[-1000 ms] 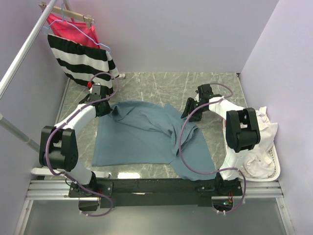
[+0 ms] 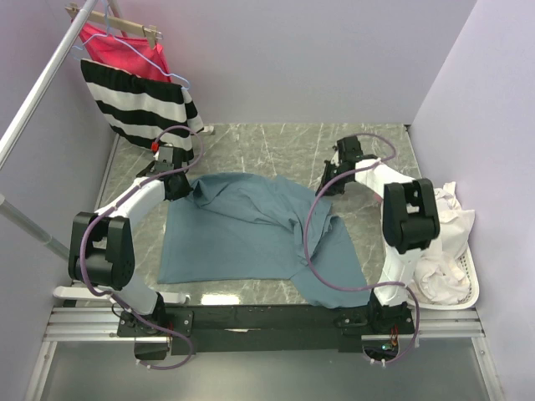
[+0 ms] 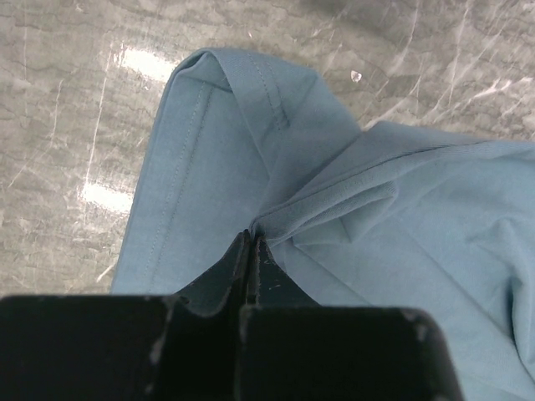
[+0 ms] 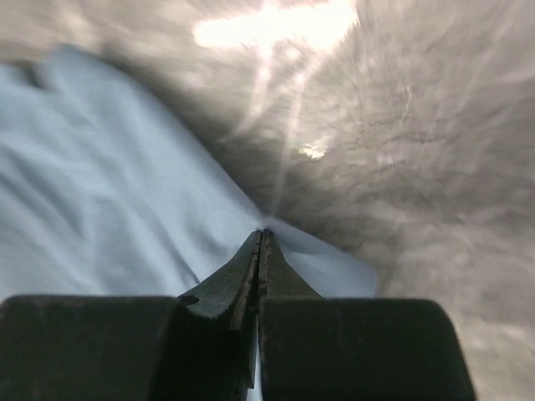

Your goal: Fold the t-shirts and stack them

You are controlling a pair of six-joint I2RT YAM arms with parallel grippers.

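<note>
A blue-grey T-shirt point(image 2: 226, 242) lies spread on the marble table, rumpled along its upper edge and right side. My left gripper is shut at its upper-left part, its tips on a gathered ribbed fold of the fabric point(image 3: 351, 184). My right gripper is shut at the shirt's upper-right edge, its tips on the cloth point(image 4: 142, 184); the right wrist view is blurred.
A white basket of white cloth point(image 2: 443, 267) stands at the right. Red and black-and-white striped garments point(image 2: 134, 100) hang on a rack at the back left. Bare table point(image 2: 259, 146) shows behind the shirt.
My right gripper has shifted slightly and turned at the shirt's upper-right edge, and the fabric there has moved a little. The left arm looks unchanged.
</note>
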